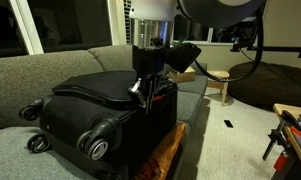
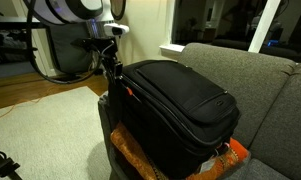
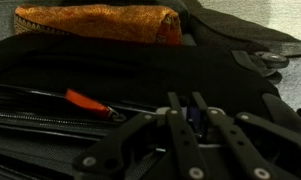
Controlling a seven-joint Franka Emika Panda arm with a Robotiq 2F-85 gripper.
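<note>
A black soft-sided suitcase (image 1: 95, 115) lies on the grey couch with its wheels toward exterior view 1. My gripper (image 1: 147, 94) is at the suitcase's upper edge, on the side facing the room. In the wrist view the fingertips of my gripper sit close together by the zipper line (image 3: 50, 120), shut on a small dark bit there. That bit looks like part of the zipper, though the dark fingers mostly hide it. A red tag (image 3: 88, 104) lies along the zipper, left of the fingers. From exterior view 2 my gripper (image 2: 113, 48) is at the suitcase's far left corner.
Under the suitcase an orange patterned cloth (image 2: 135, 150) sticks out. The couch back (image 2: 255, 85) rises behind it. A wooden table (image 1: 293, 135) with tools stands at the right, and a round stool (image 1: 219, 82) farther back. Carpet (image 1: 225, 145) beside the couch is mostly clear.
</note>
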